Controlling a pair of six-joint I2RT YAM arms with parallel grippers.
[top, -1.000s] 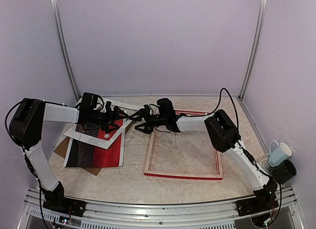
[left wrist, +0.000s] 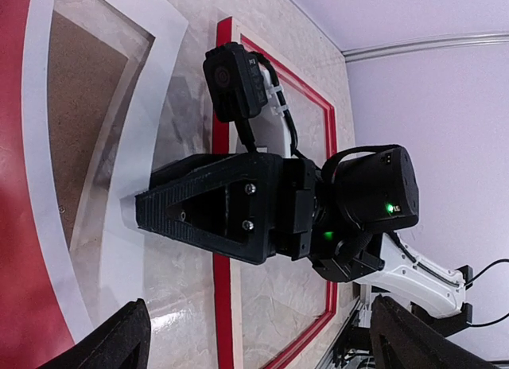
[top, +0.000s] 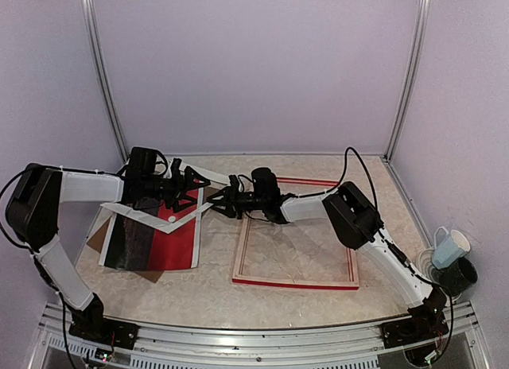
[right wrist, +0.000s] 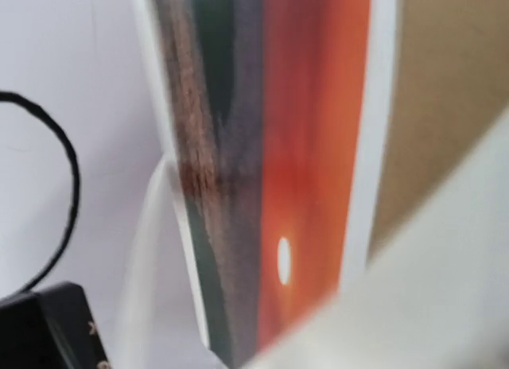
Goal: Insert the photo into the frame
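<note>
The photo (top: 151,246), red and dark with a white dot, lies at the left with brown board under it and a white mat (top: 143,216) over it. My left gripper (top: 184,186) is open above it; in the left wrist view its fingertips show at the lower edge. My right gripper (top: 221,200) is at the mat's right edge, its fingertips (left wrist: 147,211) at the white strip; whether they grip it cannot be told. In the blurred right wrist view the photo (right wrist: 310,146) fills the middle. The red-edged frame (top: 294,285) lies at the right.
A light blue mug (top: 449,246) and a dark mug (top: 459,275) stand at the right edge on a rack. The front middle of the table (top: 207,301) is clear. Walls close the back and sides.
My right gripper has lowered slightly and shifted a little left onto the mat's edge. The left arm has moved very slightly.
</note>
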